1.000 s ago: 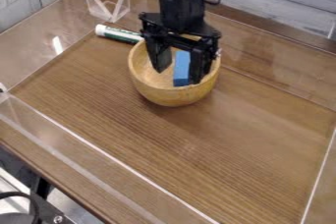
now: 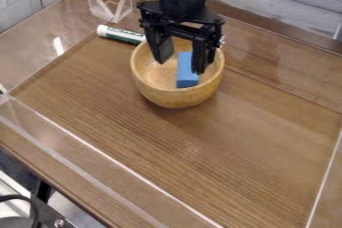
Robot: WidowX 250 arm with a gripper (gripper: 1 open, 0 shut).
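Observation:
My gripper [image 2: 179,42] is open, its two dark fingers spread over a yellow-tan bowl [image 2: 177,94] in the upper middle of the camera view. Inside the bowl, at its right side, a blue block [image 2: 189,68] sits below the fingers, apart from them as far as I can tell.
A white and green cylindrical object [image 2: 120,35] lies behind the bowl to the left, near the back wall. The wooden table [image 2: 171,162] is clear in front and to the right. A black cable lies at the lower left.
My gripper has risen slightly over the bowl. The bowl and blue block look unmoved.

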